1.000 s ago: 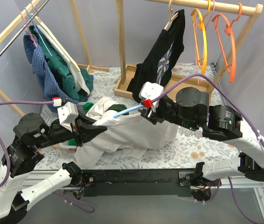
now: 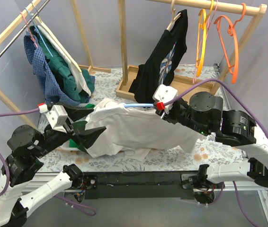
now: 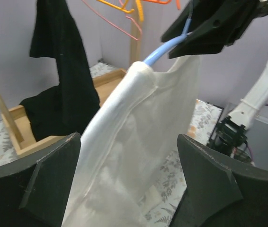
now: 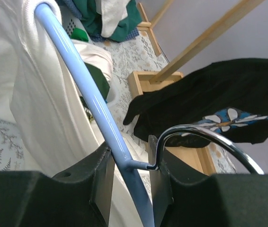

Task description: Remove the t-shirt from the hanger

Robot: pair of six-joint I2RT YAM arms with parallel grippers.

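Observation:
Between my arms hangs a white t-shirt (image 2: 141, 130), still draped over one end of a light blue hanger (image 4: 89, 92). My right gripper is closed around the hanger near its silver metal hook (image 4: 205, 135). In the left wrist view, the shirt (image 3: 120, 142) stretches from the blue hanger (image 3: 167, 46) down between the spread fingers of my left gripper. Those fingers stand wide apart and do not pinch the cloth. The shirt's lower part reaches down toward the table.
On the left rack hang a green garment (image 2: 60, 71) and a blue checked shirt (image 2: 46, 75). A black shirt (image 2: 165, 52) hangs at the back above a wooden tray (image 2: 122, 90). Empty yellow (image 2: 201, 42) and orange hangers (image 2: 235, 47) hang at the right.
My left gripper has opened and drawn back to the left, off the cloth. The right gripper has moved slightly right with the hanger, and the shirt now hangs wider and further right.

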